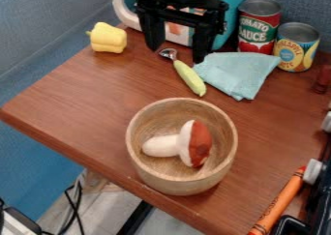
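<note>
My black gripper (pixel 177 45) hangs at the top middle, its two fingers spread apart and empty, above a metal spoon (pixel 168 53) with a yellow-green handle on the table. A white and red-brown mushroom (pixel 169 146) lies in a round wooden bowl (pixel 181 186) at the front middle. A yellow pepper (pixel 107 38) sits at the back left.
A teal cloth (pixel 235 73), tomato sauce can (pixel 258 26), second can (pixel 296 47) and small red bottle (pixel 323 79) stand or lie at the back right. An orange crayon (pixel 278 202) is at the front right. The table's left part (pixel 77 108) is otherwise clear.
</note>
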